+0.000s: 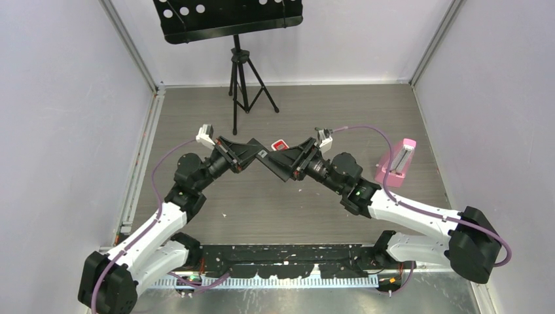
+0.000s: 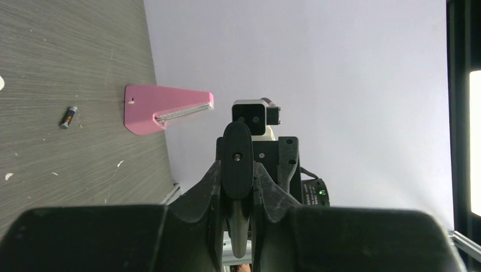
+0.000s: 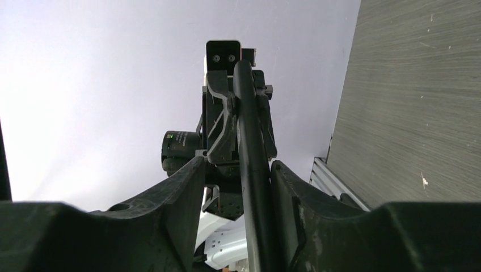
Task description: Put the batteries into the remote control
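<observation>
My left gripper (image 1: 256, 152) is shut on a long black remote control (image 1: 280, 172), which slants above the table in the top view. Seen edge-on in the left wrist view, the black remote (image 2: 237, 161) stands between both fingers. From the right, my right gripper (image 1: 285, 162) reaches the same remote. In the right wrist view the remote (image 3: 253, 147) passes between its open fingers, near one of them, with a gap on the other side. A small dark battery (image 2: 68, 117) lies on the table in the left wrist view.
A red-and-white keypad device (image 1: 279, 144) lies behind the grippers, partly covered by the right one. A pink holder (image 1: 396, 163) with a pale item stands at the right. At the back is a black music stand (image 1: 239, 59). The front table area is clear.
</observation>
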